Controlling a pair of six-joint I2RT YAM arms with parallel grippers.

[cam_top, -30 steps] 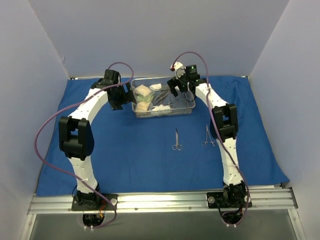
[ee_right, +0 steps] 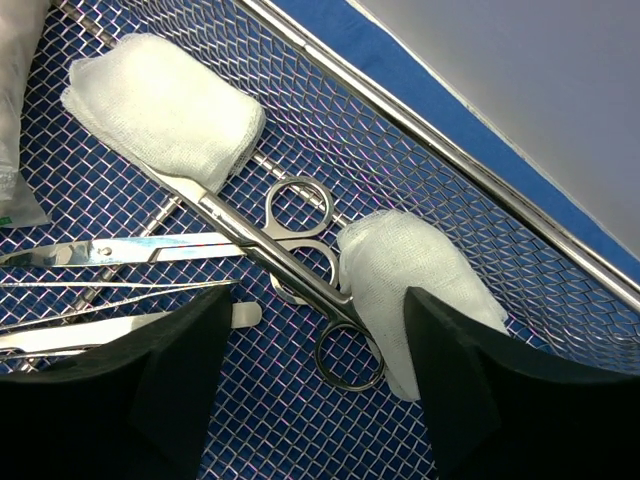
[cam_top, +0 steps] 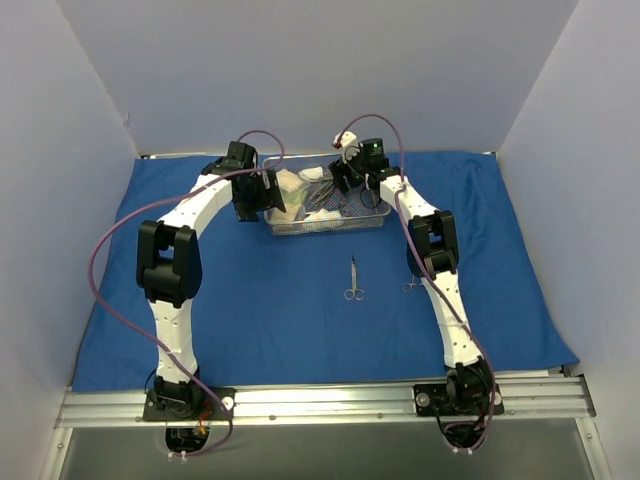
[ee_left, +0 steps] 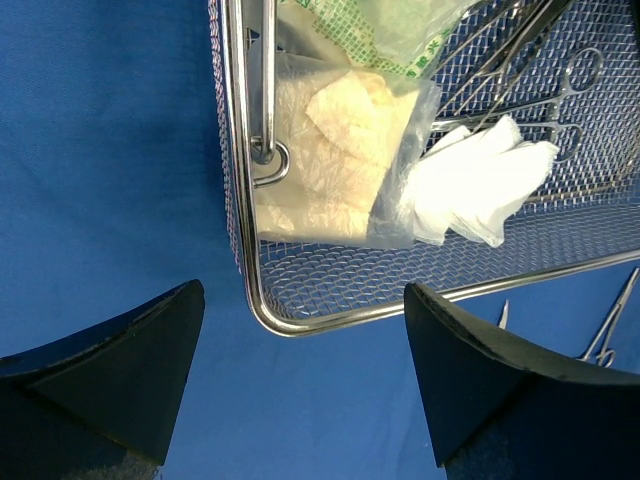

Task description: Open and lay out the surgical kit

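The mesh tray (cam_top: 310,228) sits at the back of the blue cloth, holding packets (ee_left: 330,150), gauze pads (ee_right: 160,110), scissors and forceps. My left gripper stands open over the tray's left end, nothing between its fingers. My right gripper is inside the tray's right part, its fingers apart around the ring of a long steel instrument (ee_right: 260,245), beside a folded gauze (ee_right: 420,280); whether they touch it I cannot tell.
Scissors (cam_top: 354,294) and another ringed instrument (cam_top: 409,286) lie on the cloth in front of the tray. The cloth's left and front middle are clear. Grey walls stand at back and sides.
Both arms have moved: the left slightly rightward toward the tray's left end, the right leftward and down into the tray.
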